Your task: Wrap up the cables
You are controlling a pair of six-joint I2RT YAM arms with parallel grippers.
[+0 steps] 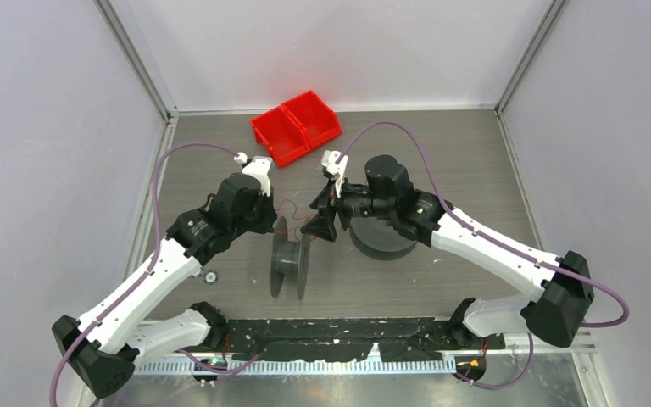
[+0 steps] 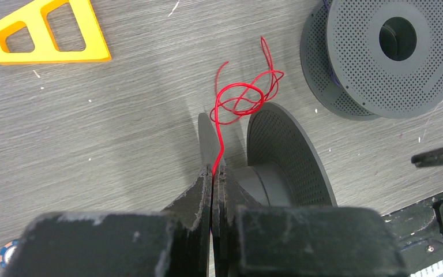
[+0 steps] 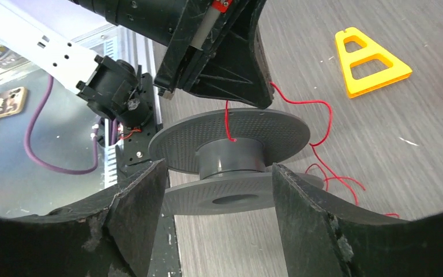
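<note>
An empty-cored grey spool (image 1: 303, 267) stands on edge mid-table, seen also as a grey spool (image 3: 236, 195) in the right wrist view. My left gripper is shut on the red cable (image 2: 222, 144) just above it; the cable's loose loops lie tangled on the table beyond. In the right wrist view, cable strands hang from the left gripper to the spool's core. My right gripper (image 1: 322, 216) is beside the spool's upper right; its fingers (image 3: 135, 213) are open in the air, clear of the spool.
A second grey spool (image 2: 395, 81) lies flat to the right, partly under the right arm. A yellow bracket (image 2: 52, 55) lies on the table. A red two-part bin (image 1: 297, 127) is at the back.
</note>
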